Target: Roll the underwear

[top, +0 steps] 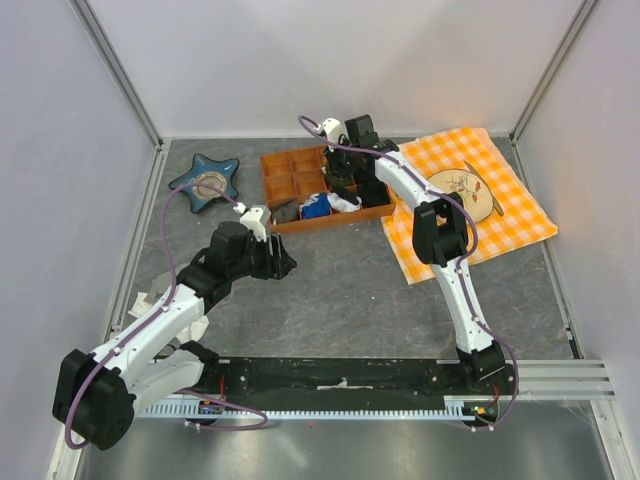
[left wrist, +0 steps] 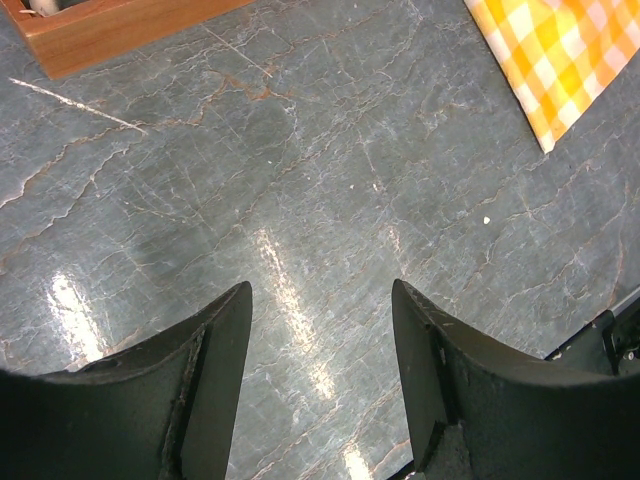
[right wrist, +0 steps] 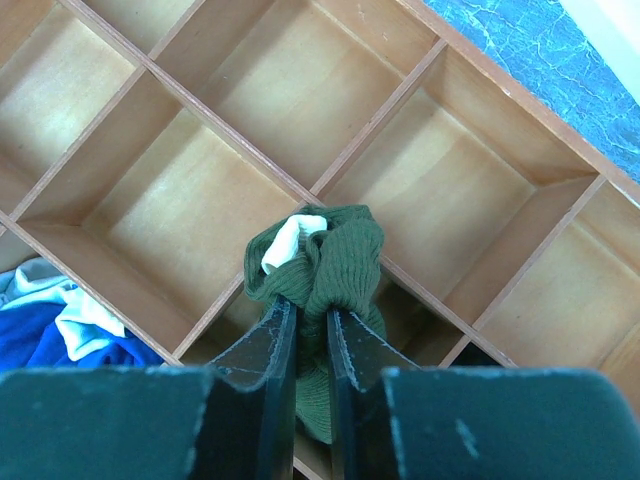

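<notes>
In the right wrist view, a dark green ribbed bundle (right wrist: 345, 262) with a small white patch is pinched between the fingertips of my right gripper. It sits over a compartment and a divider of the wooden box (right wrist: 215, 125); whether it touches the bottom cannot be told. From the top view, the right gripper is at the box's back part and its tips are partly hidden. My left gripper is parted with bare grey table between its fingers, just in front of the box's near wall (top: 335, 223).
The box's front row holds a dark roll (top: 287, 211), a blue roll (top: 315, 206) and a white one (top: 343, 203). Several other compartments are empty. A blue star-shaped dish (top: 207, 182) stands left, an orange checked cloth (top: 420, 250) lies right. The middle of the table is clear.
</notes>
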